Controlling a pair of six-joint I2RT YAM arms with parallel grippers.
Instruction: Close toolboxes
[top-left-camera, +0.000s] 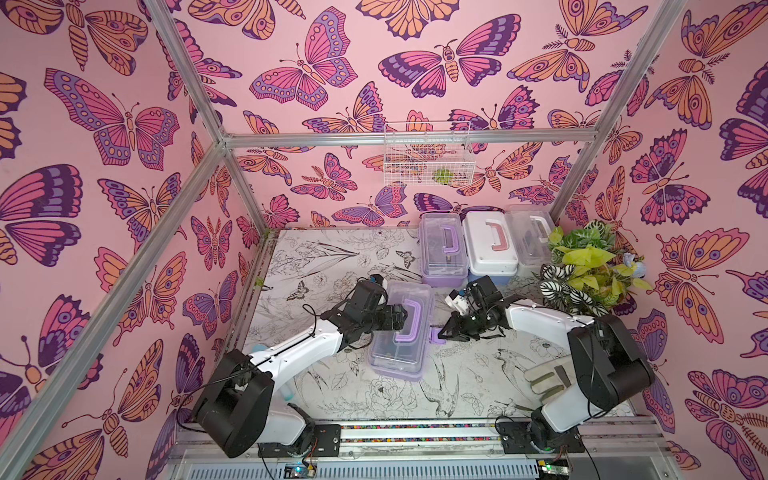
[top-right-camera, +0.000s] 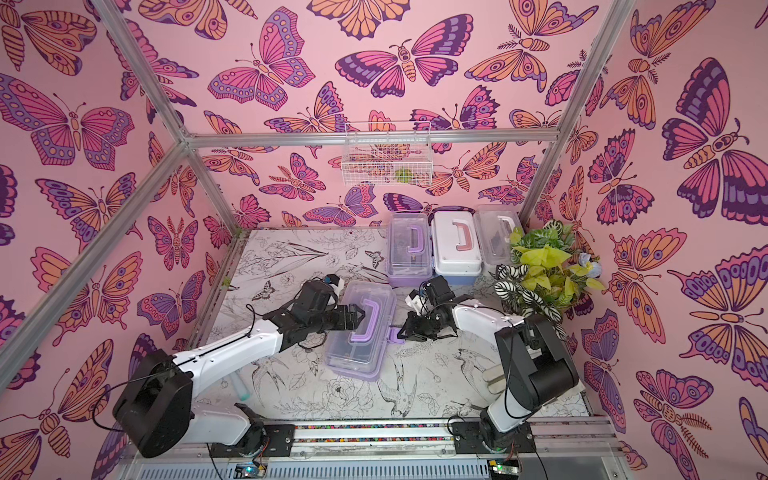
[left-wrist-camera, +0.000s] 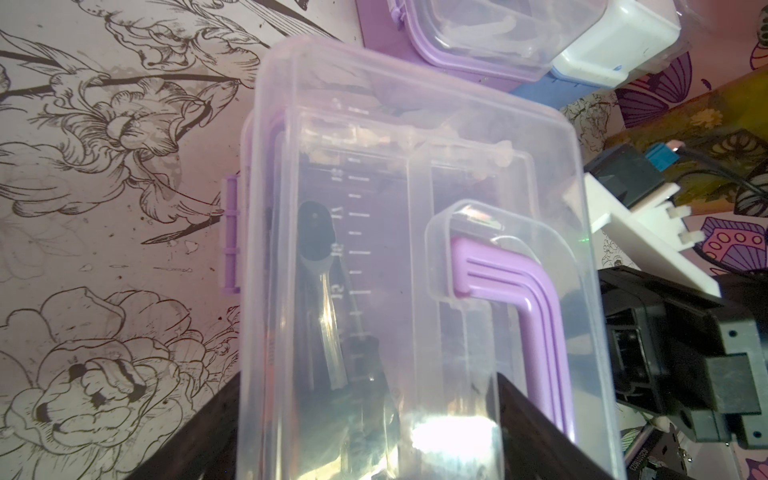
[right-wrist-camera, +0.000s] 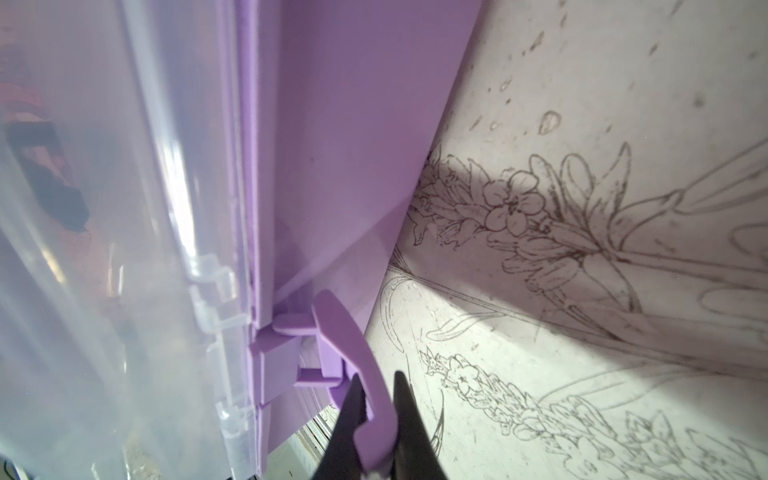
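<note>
A clear-lidded lilac toolbox (top-left-camera: 393, 353) stands mid-table, its lid lowered, with a purple handle (left-wrist-camera: 544, 336) on top. My left gripper (top-right-camera: 346, 317) is over it from the left; in the left wrist view its dark fingers show blurred behind or beside the clear plastic, and their state is unclear. My right gripper is at the box's right side, its dark fingertips either side of or just behind a purple latch (right-wrist-camera: 340, 332), which sticks outward. Whether they grip it is unclear.
At the back right stand a purple-based toolbox (top-left-camera: 441, 248), a white one (top-left-camera: 489, 248) and a clear one (top-left-camera: 528, 232). A plant (top-left-camera: 592, 264) is at the right, gloves (top-left-camera: 546, 376) at the front right. The back left of the table is clear.
</note>
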